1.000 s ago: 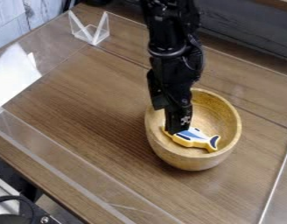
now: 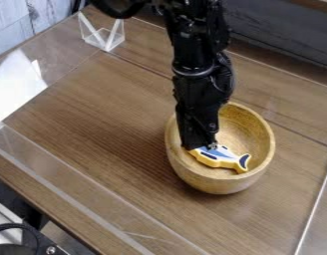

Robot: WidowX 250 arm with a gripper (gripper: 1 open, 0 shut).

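Observation:
A wooden bowl (image 2: 249, 129) sits on the right part of the wooden table. Inside it lies a small toy fish (image 2: 223, 156), white and blue with a yellow edge. My black gripper (image 2: 198, 139) reaches down into the left side of the bowl, its tip at the left end of the fish. The fingertips are dark and partly hidden, so whether they are open or shut, or touch the fish, is unclear.
A clear plastic stand (image 2: 103, 35) is at the back left. A white sheet (image 2: 13, 85) lies at the left edge. The table (image 2: 87, 139) left of the bowl is clear. Dark cables show at the lower left.
My gripper has shifted very slightly within the bowl; the fish and bowl look the same.

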